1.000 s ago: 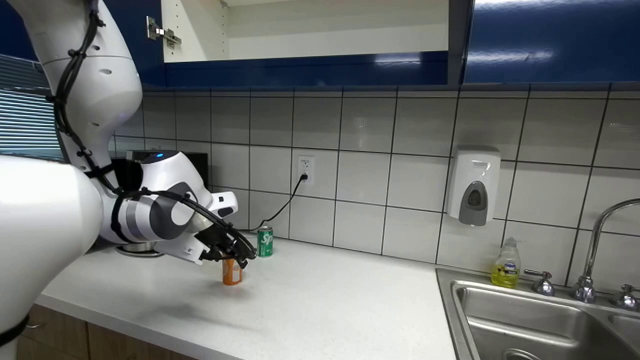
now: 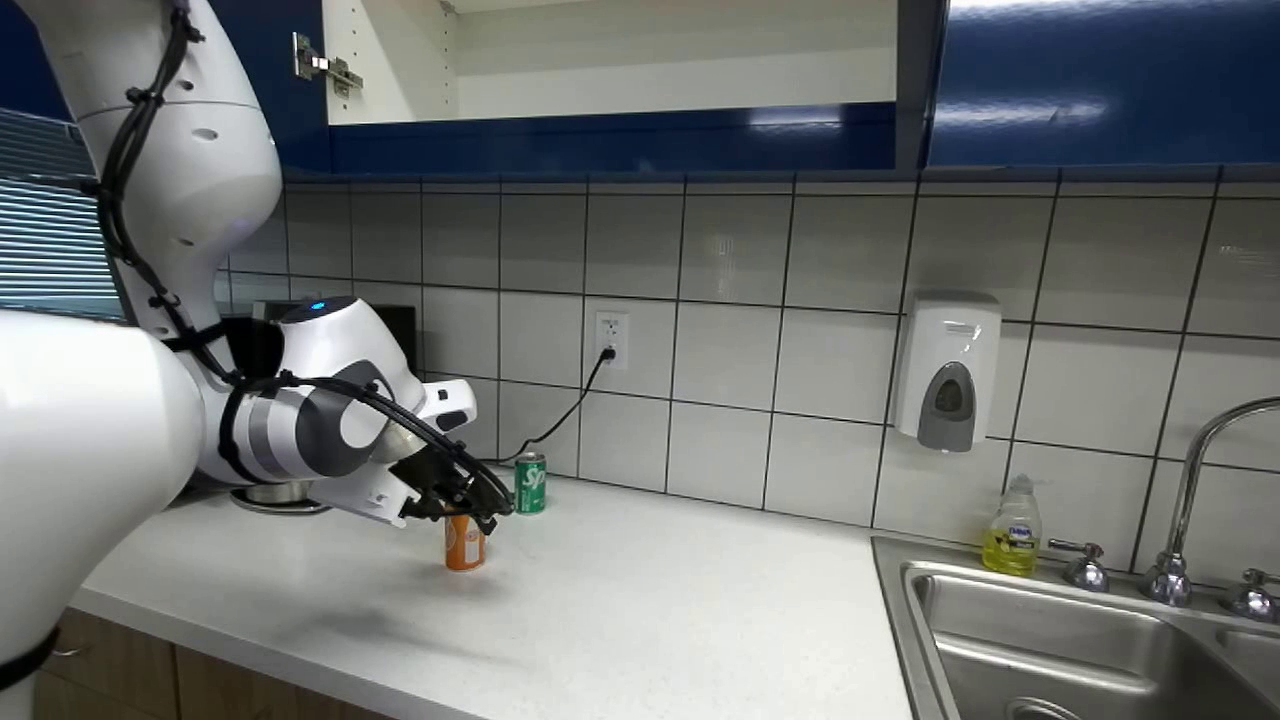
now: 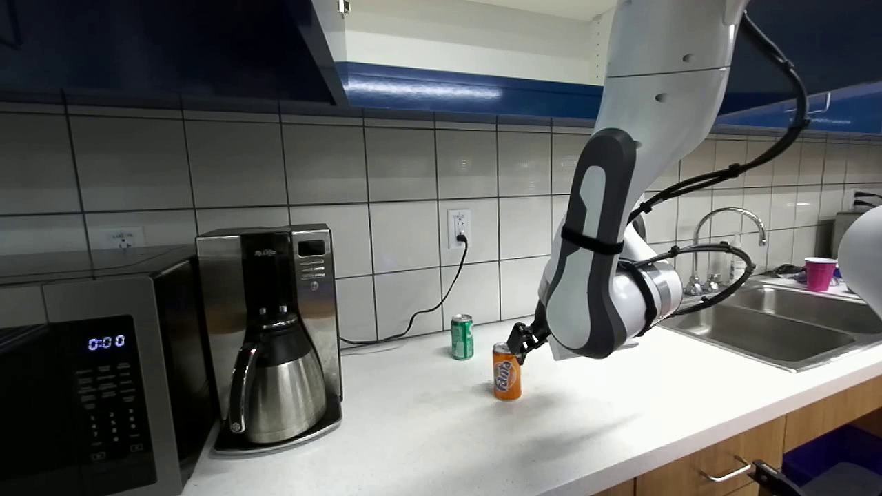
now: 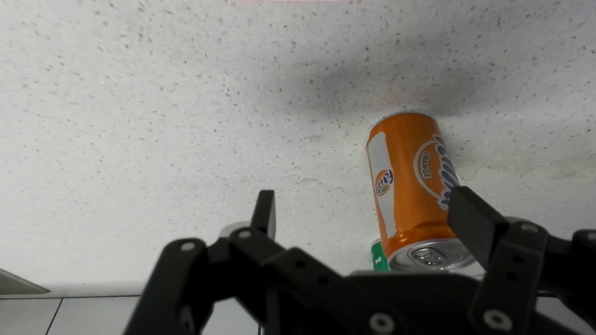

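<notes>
An orange Fanta can [image 3: 506, 376] stands upright on the counter. In the wrist view the same orange can [image 4: 410, 184] appears on the right side, close to the right-hand finger [image 4: 475, 220]. My gripper is open, its two fingers wide apart, and the middle of the gap shows bare counter. From outside, the gripper [image 3: 522, 339] hovers at the height of the can's top; whether a finger touches the can, I cannot tell. Behind stands a green Sprite can [image 2: 530, 484], mostly hidden behind the Fanta can in the wrist view.
A coffee maker [image 3: 285, 355] and a microwave [image 3: 99, 372] occupy one end of the counter. At the other end lie the sink [image 2: 1068, 636], a dish soap bottle [image 2: 1014, 528] and the faucet. The counter [image 2: 684, 600] between is otherwise clear. Overhead, a cabinet [image 2: 672, 60] is open.
The arm's upper part has shifted very slightly to the left. Both cans stay where they were.
</notes>
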